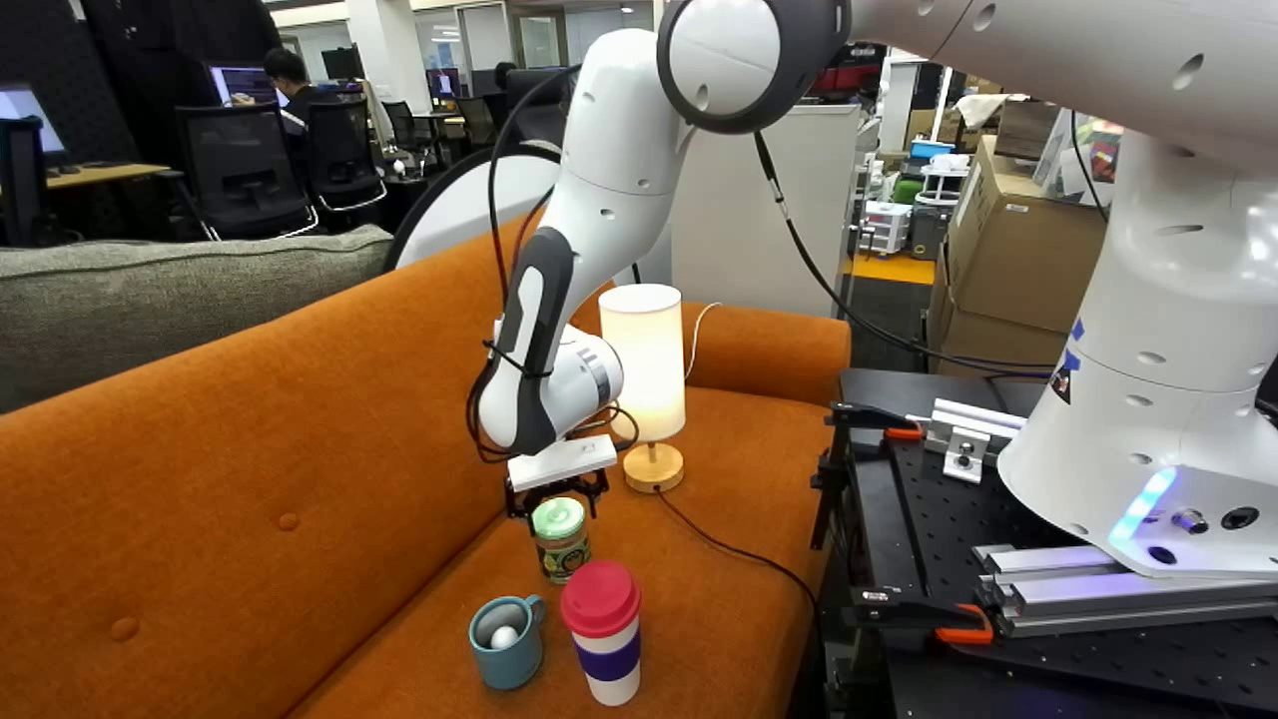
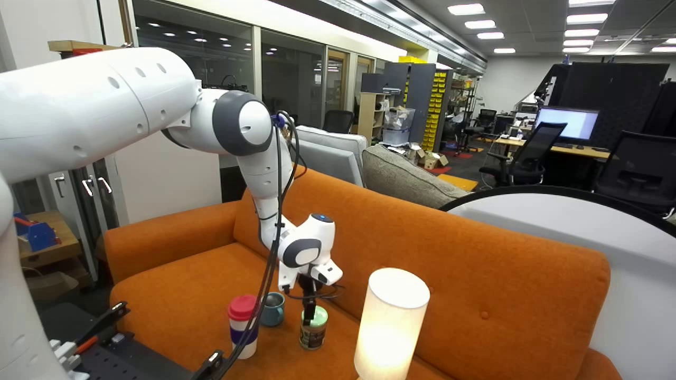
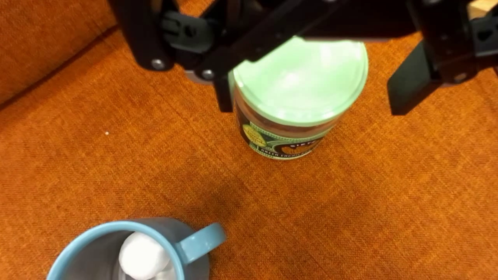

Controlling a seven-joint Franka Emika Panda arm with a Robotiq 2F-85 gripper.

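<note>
A jar with a pale green lid point(image 3: 303, 84) and a dark green label stands upright on the orange sofa seat. My gripper is open over it; the left finger point(image 3: 224, 95) is close by the lid's edge, while a clear gap separates the right finger point(image 3: 411, 81) from the jar. In exterior view 1 the gripper point(image 1: 563, 509) hangs just above and around the lid of the jar point(image 1: 563, 549). A blue mug point(image 3: 191, 245) with a white ball point(image 3: 142, 256) inside sits at the wrist view's lower left.
A tall cup with a red lid point(image 1: 601, 599) and purple band stands beside the mug. Behind the jar, a lit table lamp point(image 1: 643, 359) rises close to the arm, its cord running across the seat. The sofa backrest point(image 1: 300, 479) borders the other side.
</note>
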